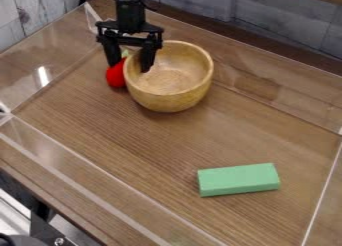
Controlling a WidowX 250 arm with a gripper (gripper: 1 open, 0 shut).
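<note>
My black gripper (130, 40) is at the upper middle, over the left part of a tan bowl (171, 87). One finger reaches down at the bowl's rim; whether the fingers hold it is unclear. A red object (115, 77) lies just left of the bowl, partly hidden by it and the gripper. A green block (238, 179) lies at the lower right.
The wooden table (120, 165) is clear across its front and right except for the green block. A grey wall stands at the far left, close behind the table's edge.
</note>
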